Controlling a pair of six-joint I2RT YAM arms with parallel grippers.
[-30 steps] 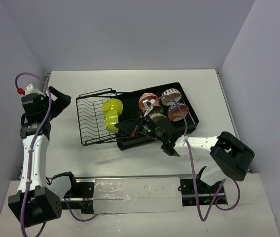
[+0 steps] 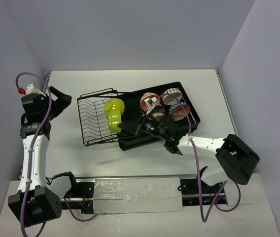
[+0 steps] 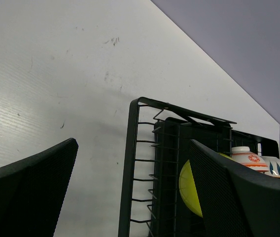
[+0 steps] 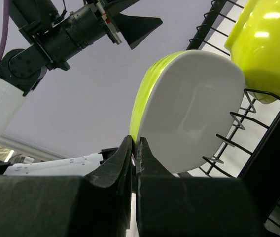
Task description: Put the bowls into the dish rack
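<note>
My right gripper (image 2: 123,127) is shut on the rim of a yellow-green bowl (image 2: 113,122), white inside, which stands on its side in the wire dish rack (image 2: 90,129); the right wrist view shows the held bowl (image 4: 189,108) against the rack's prongs. A second yellow bowl (image 4: 263,44) sits beside it, toward the back of the rack in the top view. My left gripper (image 2: 63,98) is open, empty, left of the rack, above bare table in its wrist view.
Several patterned bowls (image 2: 172,96) sit in the black tray (image 2: 145,143) right of the rack. The table is clear behind and in front of the rack; walls bound both sides.
The right gripper, held bowl and rack have shifted slightly to the right since about a second ago; the right arm's elbow has also moved slightly. The left arm is still.
</note>
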